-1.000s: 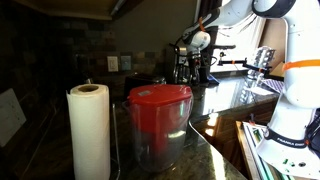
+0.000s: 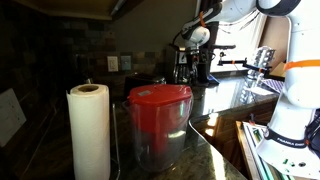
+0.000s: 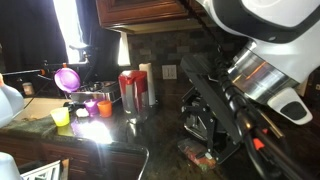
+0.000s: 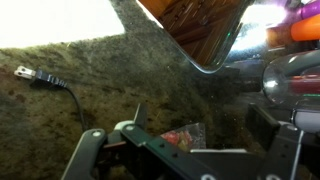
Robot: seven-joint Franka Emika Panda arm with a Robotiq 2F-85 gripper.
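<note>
My gripper is open above the dark speckled counter, its two black fingers set wide apart at the lower edge of the wrist view. Between and below them lies a clear plastic packet with some red in it, partly covered by the gripper body. Exterior view 2 has the same gripper pointing down close to the counter, with the packet just under it. Whether the fingers touch the packet cannot be told. Nothing shows held.
A black cord's plug lies left of the gripper. The red-lidded clear container stands beside a paper towel roll. Orange and yellow cups sit farther left. An edge drops off near drawers.
</note>
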